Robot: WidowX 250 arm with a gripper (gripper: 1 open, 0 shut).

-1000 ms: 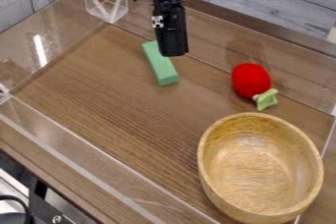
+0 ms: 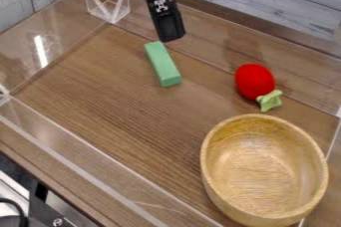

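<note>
My black gripper (image 2: 166, 30) hangs at the top centre of the camera view, above and behind a pale green block (image 2: 163, 64) lying on the wooden table. Whether its fingers are open or shut is hard to make out. A red round object (image 2: 254, 80) rests to the right, with a small light green item (image 2: 270, 102) against its lower side. A large yellow bowl (image 2: 264, 167) stands at the lower right.
A clear plastic piece (image 2: 107, 4) is at the upper left, another clear edge at the far left. The wooden table (image 2: 114, 121) is bare across its middle and lower left.
My gripper has moved up in the view, away from the green block. The objects on the table have not visibly moved.
</note>
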